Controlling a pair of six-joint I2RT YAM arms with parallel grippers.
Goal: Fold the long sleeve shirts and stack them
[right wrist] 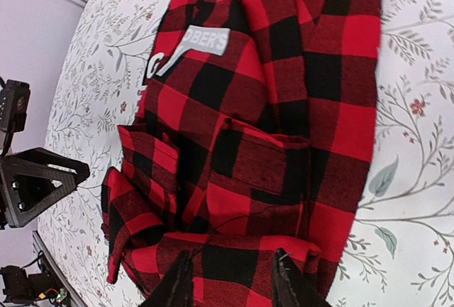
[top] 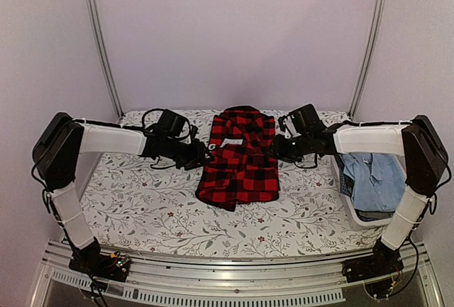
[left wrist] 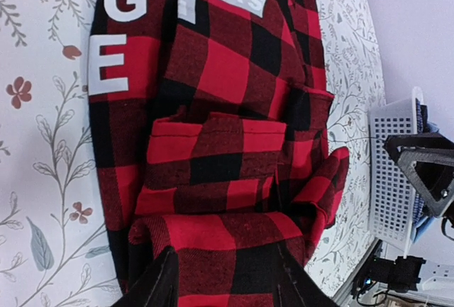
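Note:
A red-and-black plaid shirt (top: 241,172) lies in the middle of the patterned table. Its sleeves are drawn inward, and the lower part is loosely folded and wrinkled, as the left wrist view shows on the shirt (left wrist: 227,147). White lettering is on its upper part. At the shirt's left edge is my left gripper (top: 207,154), its fingers (left wrist: 166,278) apart above the cloth. My right gripper (top: 274,152) is over the right edge. Between its parted fingertips, the shirt (right wrist: 241,193) shows below with no cloth visibly pinched.
A white basket (top: 346,204) at the right holds a folded blue denim shirt (top: 376,179) and other clothes. Bare table (top: 142,208) stretches left of the plaid shirt and in front of it.

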